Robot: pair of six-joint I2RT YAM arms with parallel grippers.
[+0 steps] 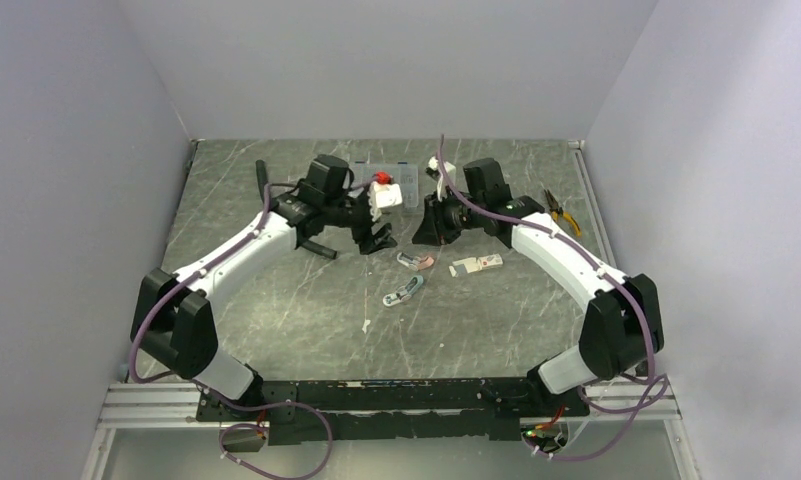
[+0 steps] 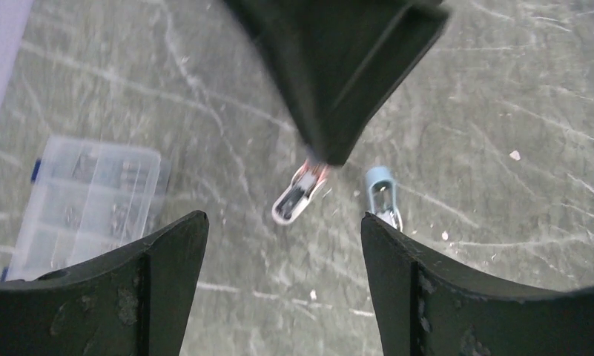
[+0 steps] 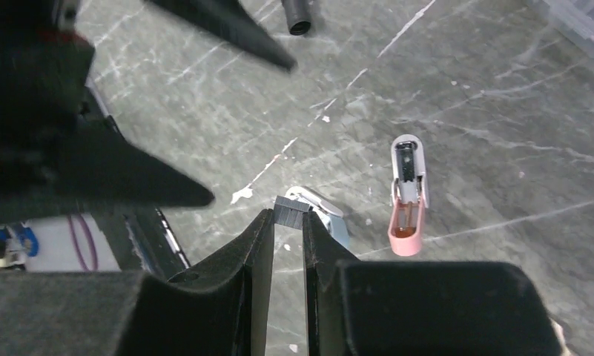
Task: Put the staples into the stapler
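Note:
A pink-and-white stapler [image 1: 416,261] lies opened out on the table, its pink end showing clearly in the right wrist view [image 3: 406,194]. Nearer the front is a blue-and-white stapler [image 1: 404,291], partly covered by my right gripper's load in the right wrist view. Between the tips of my right gripper sits a short grey strip of staples [image 3: 291,212], gripped at its lower edge. My left gripper is open and empty, its fingers wide apart. Above the table, both grippers [image 1: 426,238] face each other with a small gap.
A white staple box [image 1: 476,265] lies to the right of the staplers. Behind the grippers stands a clear plastic case [image 1: 409,185]. Pliers [image 1: 562,212] rest at the far right, and a black tube [image 1: 319,248] at the left. The front of the table is mostly bare.

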